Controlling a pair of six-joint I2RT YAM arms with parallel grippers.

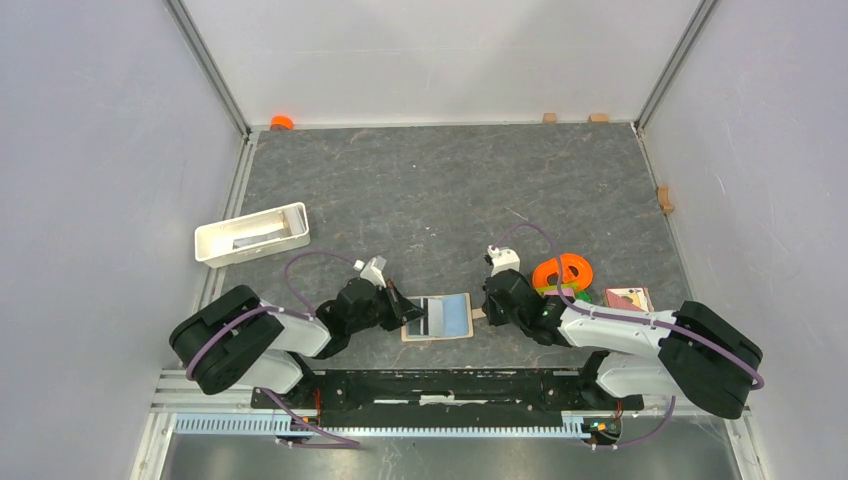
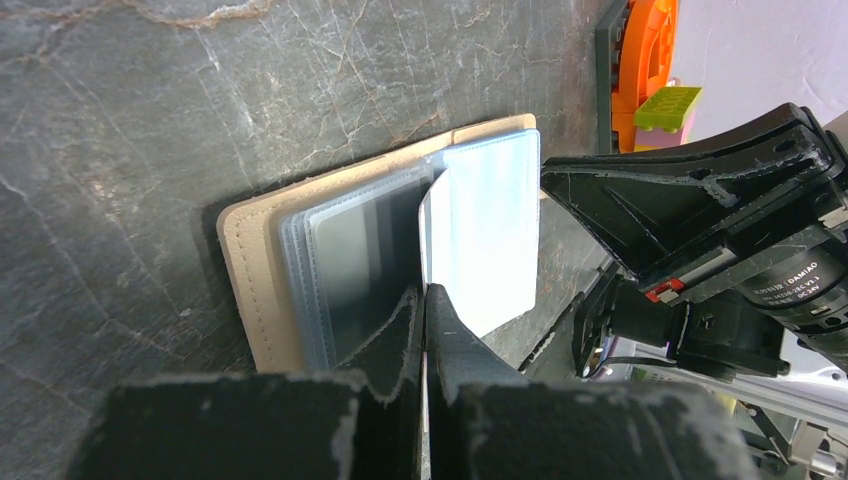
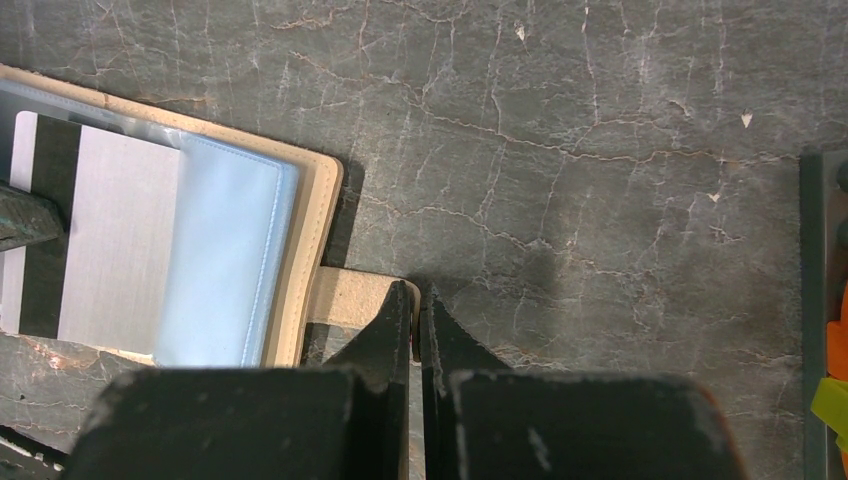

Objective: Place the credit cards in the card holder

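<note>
The card holder lies open and flat on the table, with a tan border and pale blue sleeves. A white card with a dark stripe rests over its middle, tilted up along one edge in the left wrist view. My left gripper is shut on that edge of the card. Whether the card's far side is inside a sleeve or on top of it, I cannot tell. At the holder's right side, my right gripper is shut on the short tan strap.
A white bin with cards inside stands at the left. Orange and green toy parts and a small red-patterned box sit at the right. The table behind the holder is clear.
</note>
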